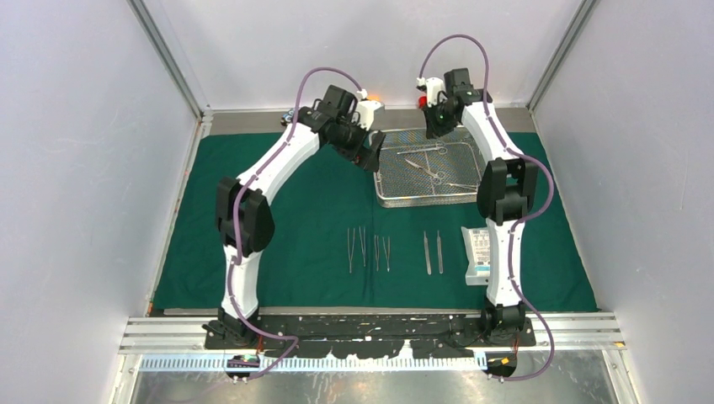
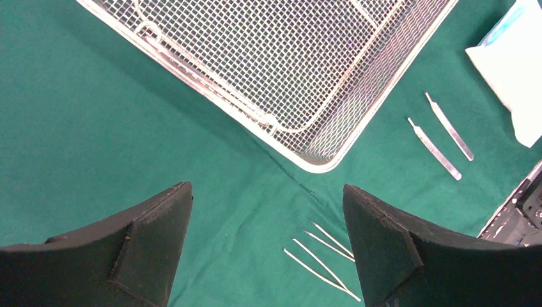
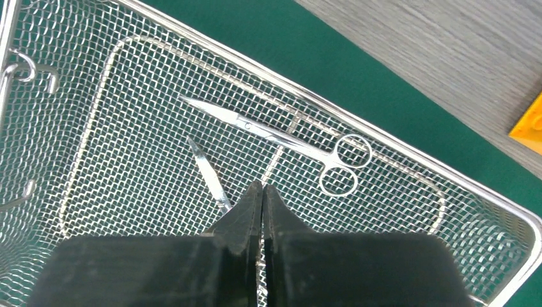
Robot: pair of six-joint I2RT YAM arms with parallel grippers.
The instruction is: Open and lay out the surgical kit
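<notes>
A wire mesh basket [image 1: 423,201] stands at the back right of the green cloth. Inside lie silver scissors [image 3: 281,137] along its far side and a second pair [image 1: 423,169] nearer the middle, partly hidden by the gripper in the right wrist view. My right gripper is over the basket, fingertips almost together with a thin slit and nothing visible between them. Open and empty, my left gripper is near the basket's left front corner. On the front cloth lie four V-shaped tweezers [image 1: 351,251] and two slim handles [image 1: 427,253].
A white package [image 1: 477,252] lies on the right front cloth by the right arm. Yellow-orange blocks [image 3: 532,125] sit on the wooden strip behind the basket. Broad bare cloth [image 1: 290,269] lies to the left.
</notes>
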